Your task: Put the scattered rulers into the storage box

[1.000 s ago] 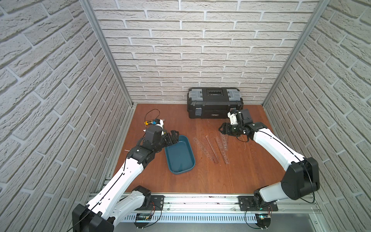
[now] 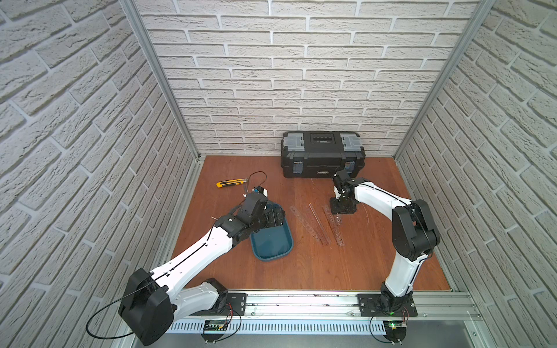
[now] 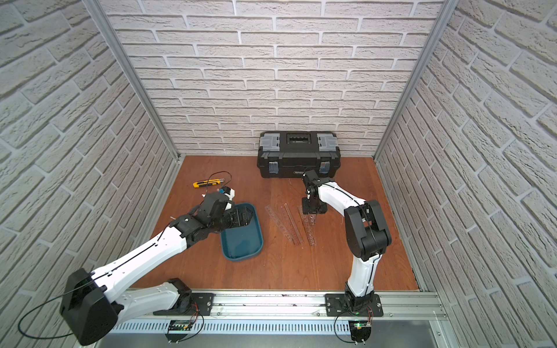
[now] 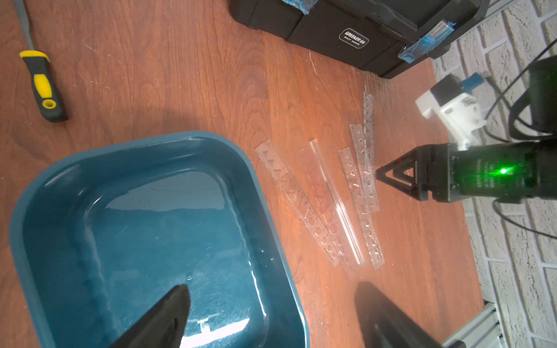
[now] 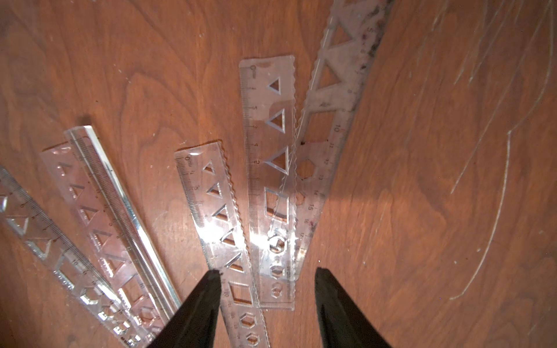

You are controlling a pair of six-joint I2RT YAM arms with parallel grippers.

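Note:
Several clear plastic rulers lie loose on the wooden table. In the right wrist view a stencil ruler (image 5: 268,174) partly overlaps a slanted ruler (image 5: 325,121), with another stencil ruler (image 5: 217,214) to its left. A triangular ruler (image 5: 119,214) lies further left. My right gripper hangs over these rulers, its fingers (image 5: 203,307) apart and nothing held. The blue box (image 4: 255,191), empty of rulers, stands left of them. Above that box my left gripper is open with nothing between its fingers.
A black toolbox (image 2: 322,164) stands at the back against the wall. A yellow cutter (image 2: 231,182) lies at the back left, with a yellow-black handled tool (image 4: 45,87) seen in the left wrist view. The front of the table is clear.
Both arms have moved since a second ago: the left gripper shifted right and forward over the box, the right one came lower over the rulers. The rulers look unmoved.

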